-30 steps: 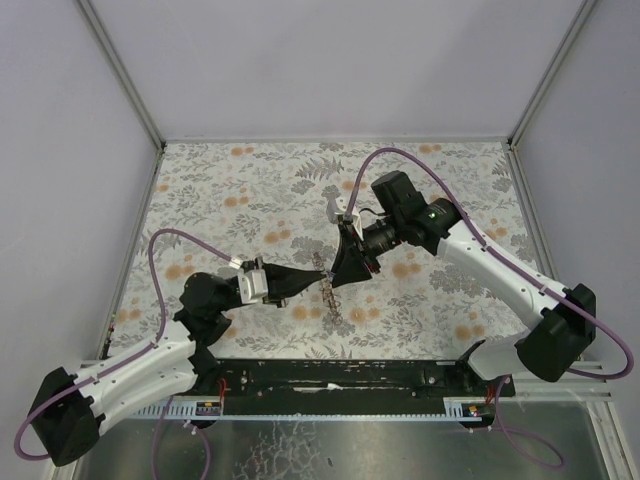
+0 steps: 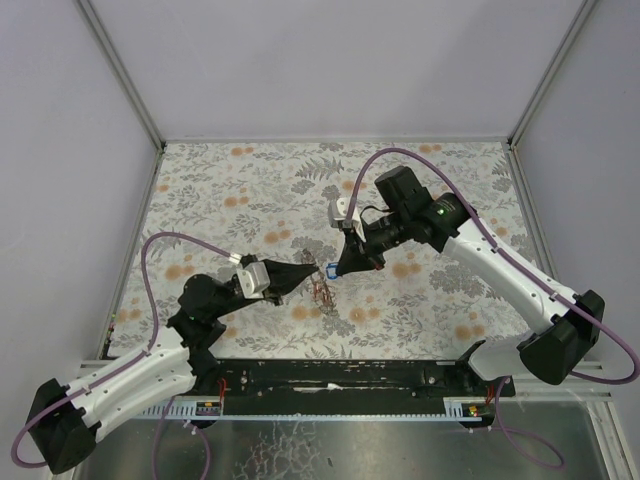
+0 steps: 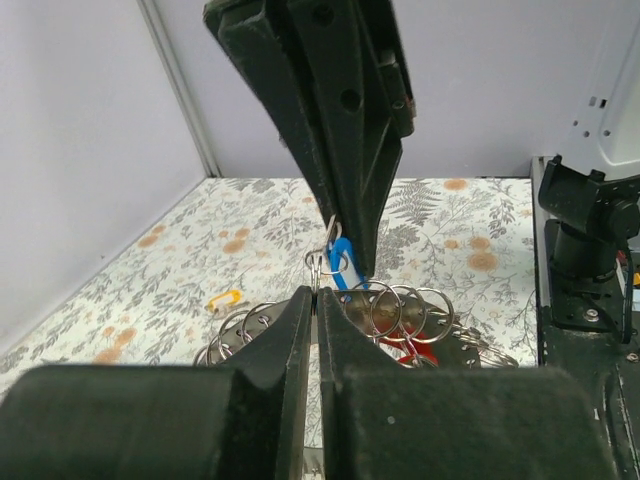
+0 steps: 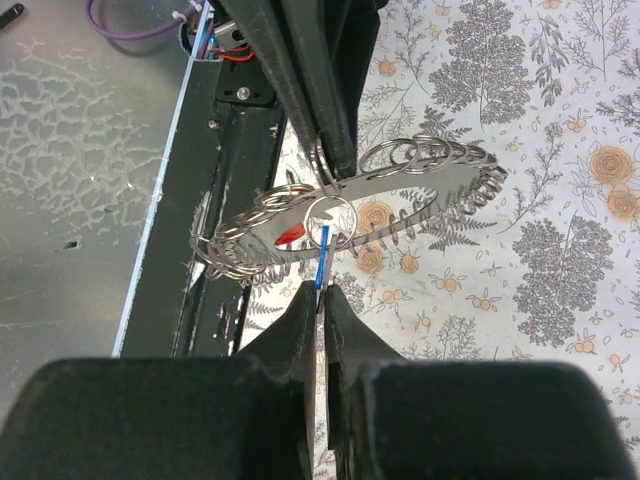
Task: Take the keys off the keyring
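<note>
A metal keyring holder (image 4: pixel 205 240) with many wire loops hangs below my left gripper, whose shut fingertips have a thin ring between them. In the top view the keyring (image 2: pixel 322 292) dangles under the meeting point of both grippers. A blue key (image 3: pixel 343 264) is pinched in my right gripper, which is shut on it. One ring (image 4: pixel 330 216) lies by the top of the blue key; whether it still passes through the key cannot be told. On the holder's far side shows a red key (image 3: pixel 415 350).
A small yellow item (image 3: pixel 230 298), perhaps a key, lies on the patterned tabletop (image 2: pixel 250 180). The table's far half is clear. Along the front edge runs a dark rail (image 2: pixel 290 372).
My left gripper has drawn slightly left with the keyring, widening the gap between the two grippers' tips. More of the blue key shows now. The right gripper has barely moved.
</note>
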